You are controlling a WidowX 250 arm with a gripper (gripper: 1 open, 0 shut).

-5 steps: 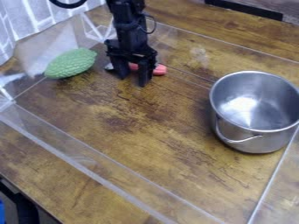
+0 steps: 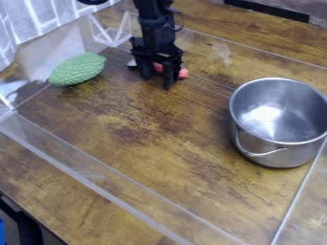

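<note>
My black gripper point(image 2: 157, 65) hangs at the top centre of the view, low over a small pink object point(image 2: 181, 72) with a pale part at its left. The fingers are dark and overlap the object, so whether they are open or shut on it cannot be told. A green textured oval thing point(image 2: 76, 71) lies to the left, and a steel pot point(image 2: 276, 122) stands at the right.
The wooden tabletop point(image 2: 141, 153) is clear in the middle and front. Clear plastic edging runs along the left and right sides. A dark edge lies at the back right.
The gripper has shifted slightly, moving a little right over the pink object. The green thing and the pot have not moved.
</note>
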